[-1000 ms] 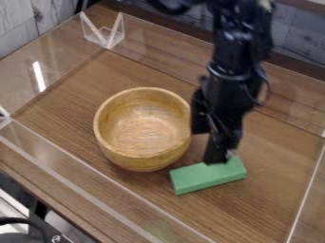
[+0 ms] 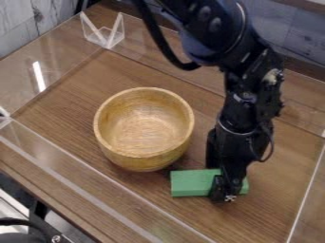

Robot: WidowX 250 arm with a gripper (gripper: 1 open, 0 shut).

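A green rectangular block (image 2: 193,182) lies on the wooden table, right of and below a round tan bowl (image 2: 143,121). My gripper (image 2: 219,184) is down over the block's right part, its dark fingers at the block, partly hiding it. The gripper is open; whether the fingers touch the block is hard to tell.
The wooden table (image 2: 64,104) has clear room at the left and at the lower right. A small clear plastic object (image 2: 105,28) sits at the back left. A raised edge runs along the back right.
The gripper has come down from above onto the green block. The block's outline, angled about a second ago, now looks level, and its right part is covered by the gripper.
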